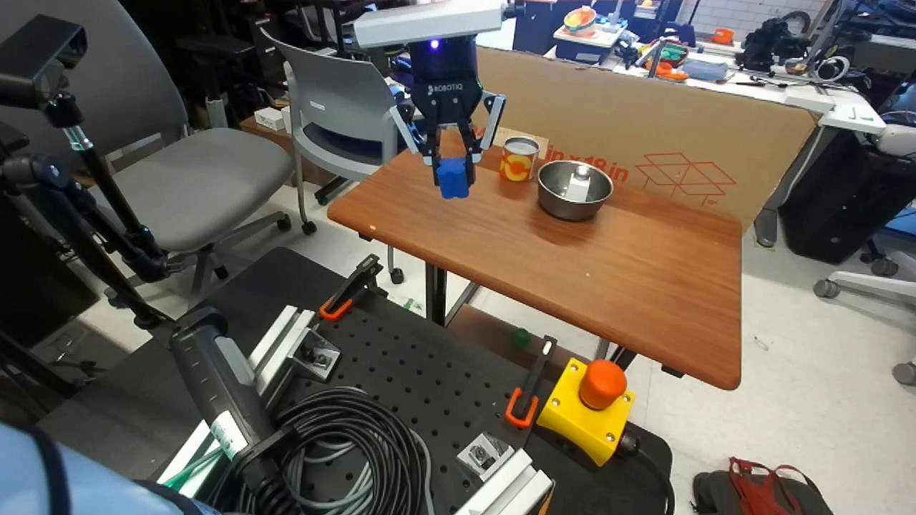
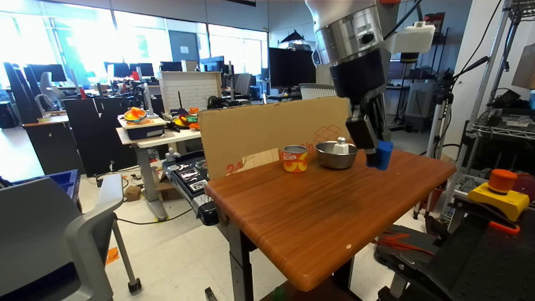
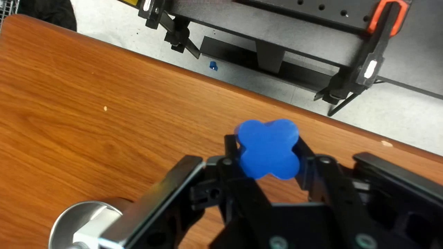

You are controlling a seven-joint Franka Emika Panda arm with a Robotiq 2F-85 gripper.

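Observation:
My gripper [image 1: 452,163] is shut on a blue block [image 3: 269,149], lobed like a four-leaf shape from above, with a finger pressed to either side of it. In the first exterior view the block hangs over the left part of the wooden table, clear of the surface. A metal bowl [image 1: 555,202] stands farther back on the table, to the right of the gripper in that view. It contains a white bottle-like object [image 2: 341,146]. Beside the bowl stands a can with a peach label [image 2: 294,159].
A cardboard sheet [image 1: 670,129] stands upright along the table's back edge. Opposite it, a black perforated bench [image 1: 403,369] holds clamps, coiled cable and a yellow box with a red button [image 1: 592,408]. The table's front and right parts are clear.

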